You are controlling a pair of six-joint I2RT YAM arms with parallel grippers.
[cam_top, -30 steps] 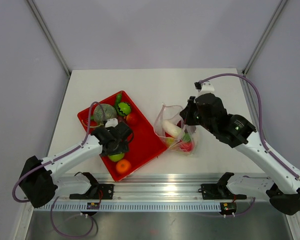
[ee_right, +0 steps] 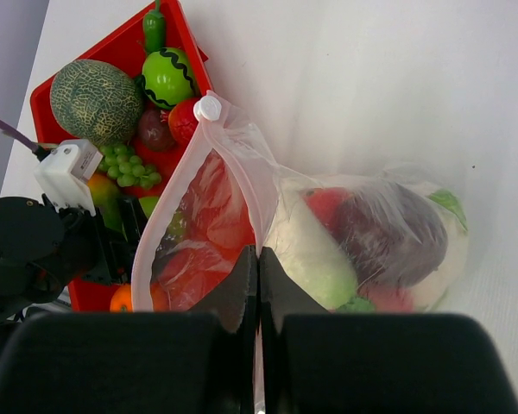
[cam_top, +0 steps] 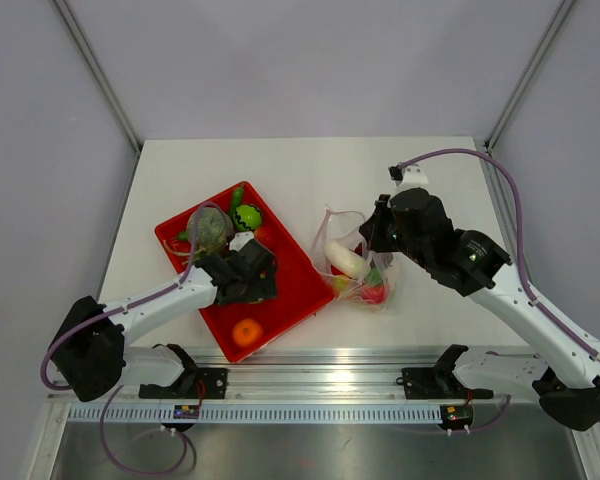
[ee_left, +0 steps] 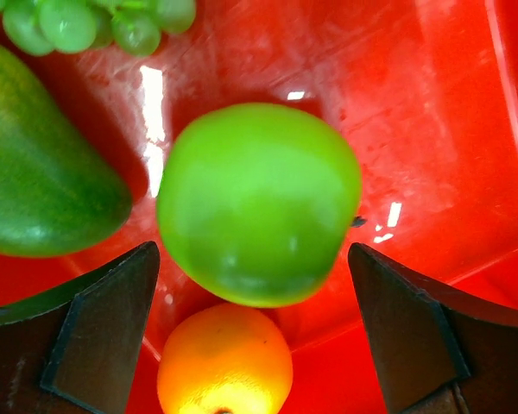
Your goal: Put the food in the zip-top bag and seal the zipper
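My left gripper [cam_top: 256, 292] hangs open over the red tray [cam_top: 300, 310], its fingers either side of a green round fruit [ee_left: 259, 203], with an orange fruit [ee_left: 224, 358] and a green oblong fruit [ee_left: 43, 164] nearby. My right gripper is shut at the edge of the zip top bag [ee_right: 177, 185], holding its mouth up. The bag holds a pale long item [cam_top: 343, 260], a dark item [ee_right: 393, 233], red and green pieces.
The tray also holds a melon [ee_right: 95, 99], a striped green ball [ee_right: 168, 78], grapes [ee_right: 129, 168] and other produce. The white table [cam_top: 280, 170] is clear behind the tray and bag.
My left gripper has moved right and slightly up in the top view, over the green fruit in the tray. The right arm and bag look unchanged.
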